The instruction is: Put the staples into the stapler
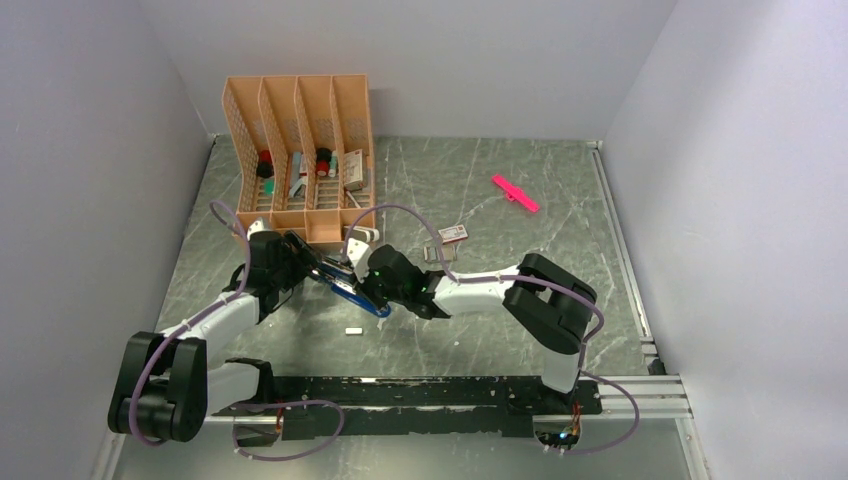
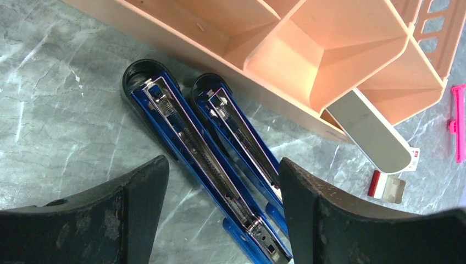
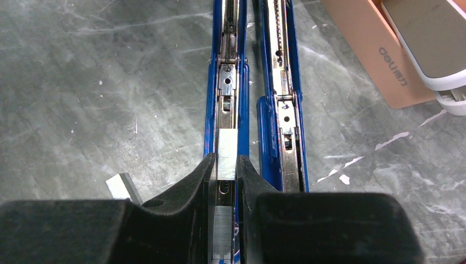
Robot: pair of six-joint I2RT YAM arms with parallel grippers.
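Two long blue staplers lie side by side, unfolded with their metal channels and springs bare: the nearer stapler (image 2: 189,137) and the farther stapler (image 2: 247,135). My right gripper is shut on a silvery staple strip (image 3: 227,147), lined up lengthwise over the nearer stapler's channel; whether the strip touches the channel cannot be made out. Lower in that channel, partly behind the fingers, a second staple strip (image 3: 222,228) shows. My left gripper is open, its fingers apart on either side of the staplers, nothing held between them.
The orange divided organizer (image 1: 296,222) stands just behind the staplers, with a grey-white stapler-like item (image 2: 376,132) jutting from it. A small white block (image 1: 354,331) lies in front. A staple box (image 1: 453,233) and a pink bar (image 1: 515,193) lie to the right, where the table is mostly clear.
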